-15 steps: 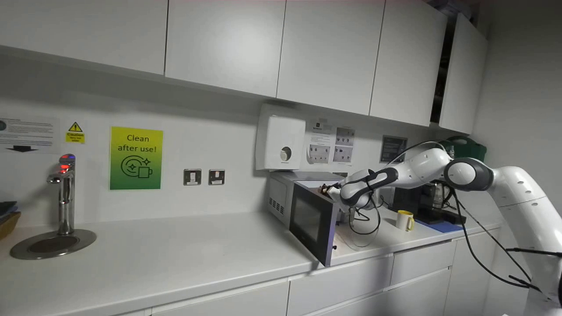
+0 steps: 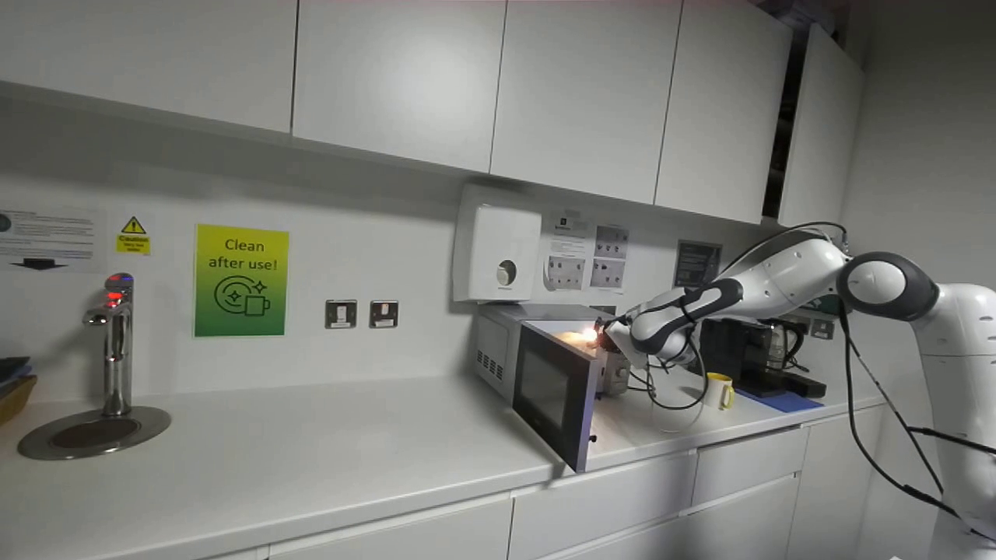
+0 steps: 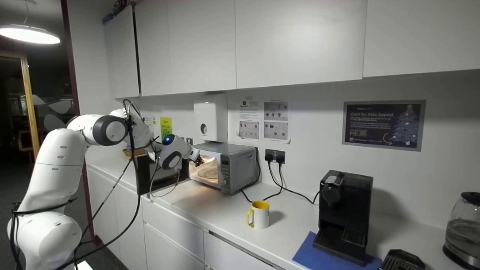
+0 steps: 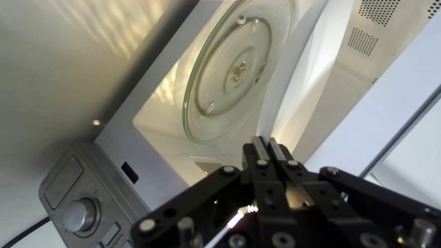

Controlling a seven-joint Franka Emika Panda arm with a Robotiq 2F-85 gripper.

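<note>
A grey microwave (image 3: 240,162) stands on the counter with its door (image 2: 555,392) swung open and its lit inside showing. My gripper is in front of the opening in the wrist view, its two fingers together. A pale strip runs up from behind the fingertips; whether it is part of the microwave's inside or something thin between them, I cannot tell. Past the fingers, the glass turntable (image 4: 237,76) lies bare. From the side, the gripper (image 3: 198,159) is at the upper part of the opening.
On the counter right of the microwave is a white mug (image 3: 260,215) with a yellow inside. Farther right are a black coffee machine (image 3: 344,211) on a blue mat and a glass jug (image 3: 463,229). Left of the open door, the counter (image 2: 373,448) is clear.
The arm and gripper have shifted right in exterior view 1, away from the door's top edge. A bright light now shows at the gripper. The door and mug have stayed put.
</note>
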